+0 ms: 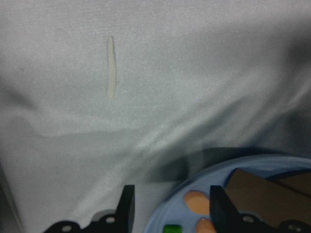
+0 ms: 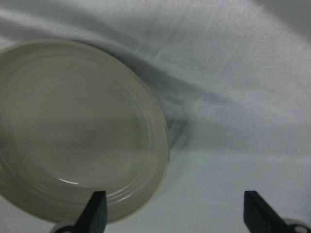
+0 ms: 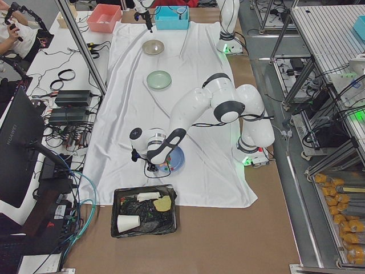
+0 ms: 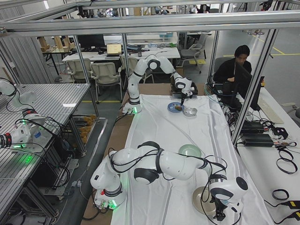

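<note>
A blue plate (image 3: pixel 177 158) holds brown, orange and green pieces. My left gripper is open above its edge, nothing seen between the fingertips; in the camera left view the arm partly hides the plate. My right gripper stands open beside and above a beige plate (image 2: pixel 77 126), nothing between its fingers. A green plate (image 3: pixel 158 80) lies mid-table. A shiny silver item (image 4: pixel 190 111) shows near the blue plate in the camera right view.
A black-lined tray (image 3: pixel 142 225) with a white cup and other items lies beyond the cloth's edge. A blue box (image 3: pixel 171 20) stands at the opposite end. Much of the white cloth (image 3: pixel 199 63) is clear.
</note>
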